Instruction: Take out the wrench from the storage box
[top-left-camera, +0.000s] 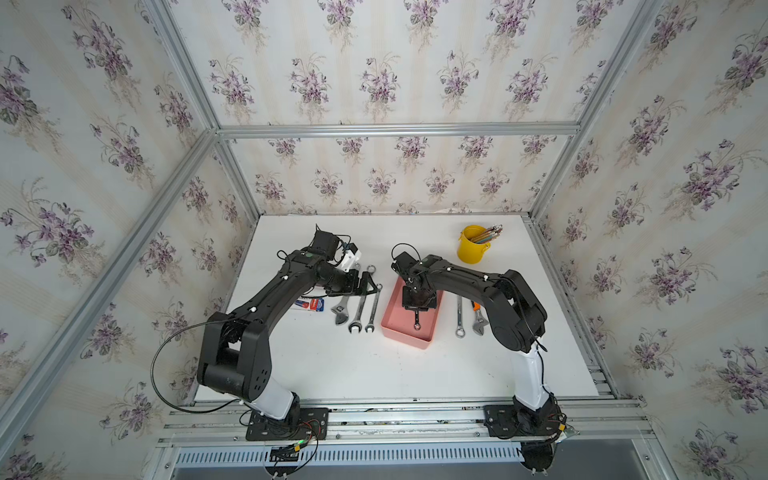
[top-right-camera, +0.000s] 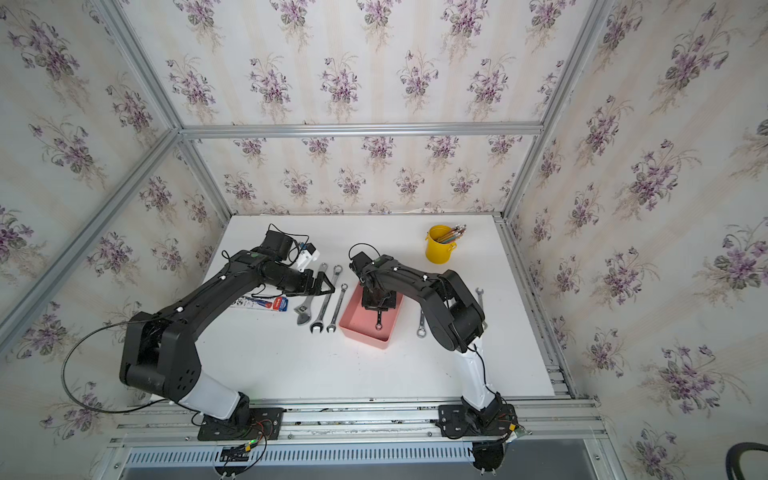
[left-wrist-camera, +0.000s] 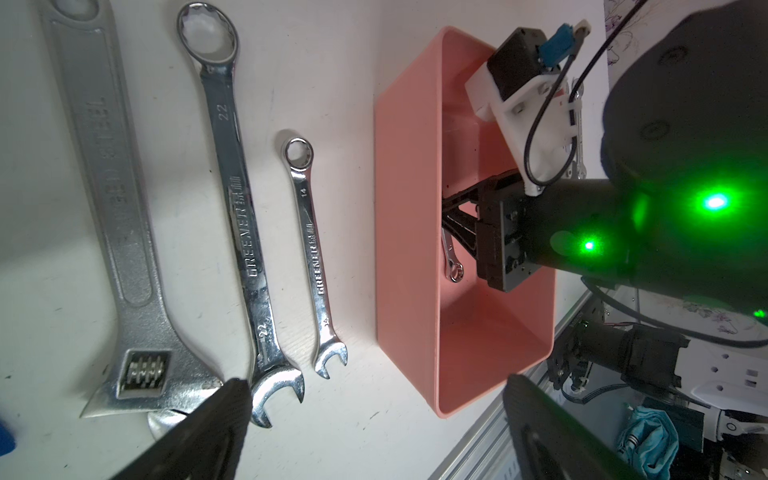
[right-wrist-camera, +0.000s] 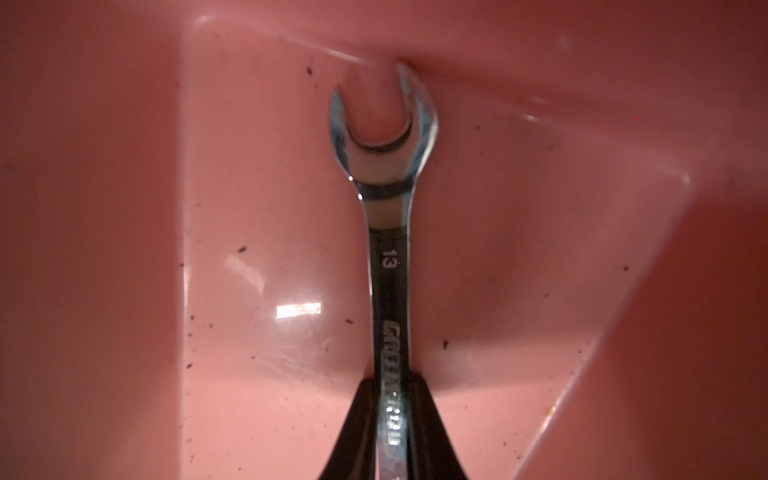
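A small chrome wrench marked 13 (right-wrist-camera: 389, 276) lies on the floor of the pink storage box (right-wrist-camera: 264, 160), its open finger end toward the box wall. My right gripper reaches down inside the box, its two dark fingers pressed close on both sides of the wrench handle with no gap showing. From above, the wrench's ring end (top-left-camera: 417, 325) pokes out under that gripper; the middle of the handle is hidden. Outside the box on its left, my left gripper hangs open and empty above the table.
Left of the box lie an adjustable wrench (left-wrist-camera: 120, 192), a large combination wrench (left-wrist-camera: 240, 216) and a smaller one (left-wrist-camera: 312, 256). More tools, such as a wrench (top-left-camera: 460, 317), lie right of it. A yellow bucket (top-left-camera: 473, 249) stands at the back. The front table is clear.
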